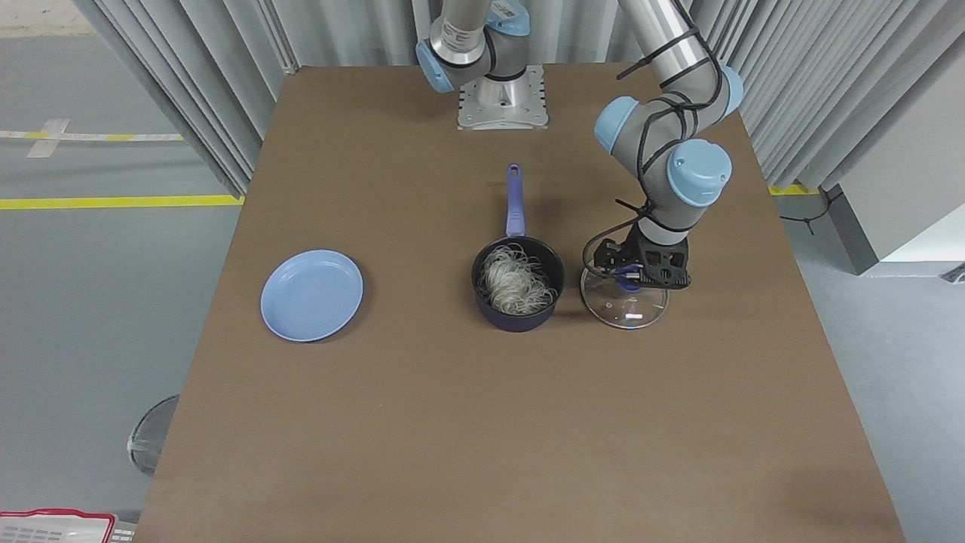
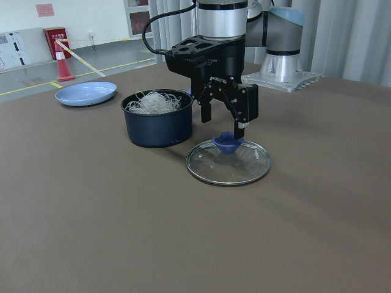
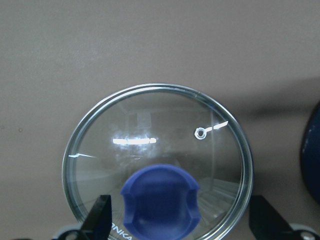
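Note:
A glass lid (image 1: 624, 309) with a blue knob (image 3: 161, 201) lies on the brown table, just right of a dark pan (image 1: 518, 321) that holds white noodles (image 1: 516, 280) and has a purple handle (image 1: 515, 194). My gripper (image 2: 223, 120) is open, low over the lid; in the wrist view its fingertips (image 3: 102, 212) stand either side of the knob, with nothing visibly held.
A blue plate (image 1: 312, 295) lies to the left of the pan. The base of my own arm (image 1: 502, 113) stands at the back edge. The front half of the table (image 1: 507, 434) is bare.

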